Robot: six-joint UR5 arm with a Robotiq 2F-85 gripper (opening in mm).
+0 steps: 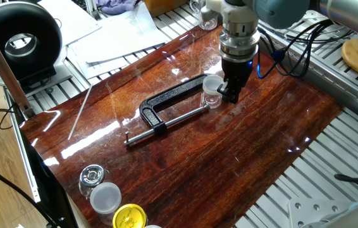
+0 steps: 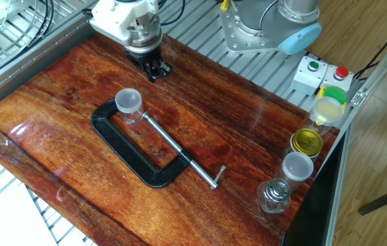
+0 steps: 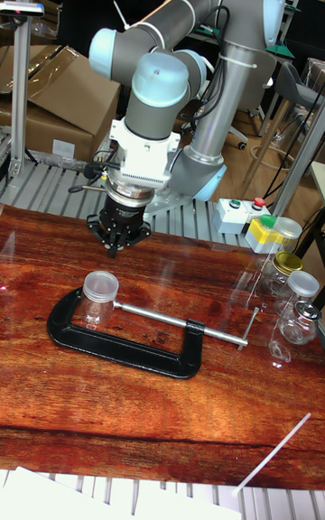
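Observation:
A small clear jar with a frosted lid (image 2: pixel 129 100) stands upright on the wooden table, at the end of the black C-clamp (image 2: pixel 130 154). The clamp lies flat, and its steel screw (image 2: pixel 163 132) reaches to the jar's side; whether the jar is pinched there I cannot tell. My black gripper (image 3: pixel 114 248) points down above the table, behind the jar in the third view and apart from it. In the first view the gripper (image 1: pixel 231 95) overlaps the jar's edge (image 1: pixel 212 95). Nothing shows held in it, but its fingers are too dark and small to judge their opening.
Several lidded jars, one with a gold lid (image 2: pixel 308 141) and one with a silver lid (image 2: pixel 276 191), line the table's end near the button boxes (image 2: pixel 320 76). A thin white stick (image 1: pixel 80 113) lies near the papers (image 1: pixel 119 38). Much of the wooden table (image 1: pixel 255 149) is bare.

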